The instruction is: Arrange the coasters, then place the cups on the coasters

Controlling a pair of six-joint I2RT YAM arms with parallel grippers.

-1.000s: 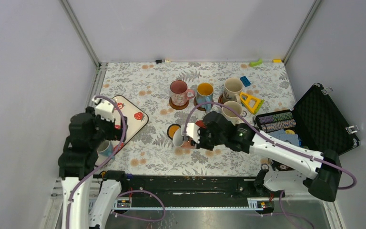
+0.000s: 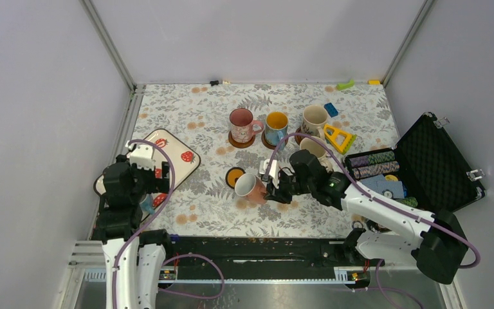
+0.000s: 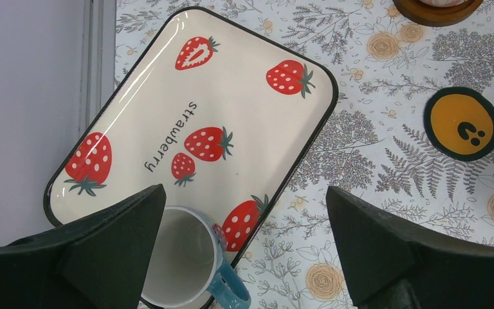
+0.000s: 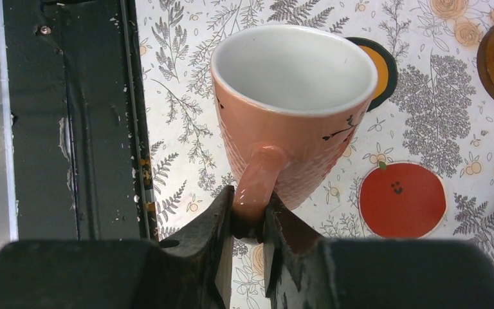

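Note:
A pink cup (image 4: 289,84) with a white inside is held by its handle in my right gripper, which is shut on it. The cup is tilted in the top view, its mouth toward the left, just right of the round yellow-and-dark coaster (image 2: 234,176). From the right wrist view the cup covers part of that coaster, and a red coaster (image 4: 402,199) lies beside it. My left gripper is open over the strawberry tray (image 3: 264,148), where a blue-handled white cup (image 3: 183,257) sits at the near corner, partly behind a finger.
Several cups stand at the back, among them a pink mug (image 2: 242,122) and a blue cup (image 2: 275,127) on wooden coasters. A yellow triangular object (image 2: 338,138) lies right of them. An open black case (image 2: 418,180) occupies the right side. Patterned cloth between tray and coaster is clear.
My right gripper has shifted slightly right with the pink cup, whose mouth now faces the camera more. The left arm has moved down over the tray, covering more of the blue-handled cup.

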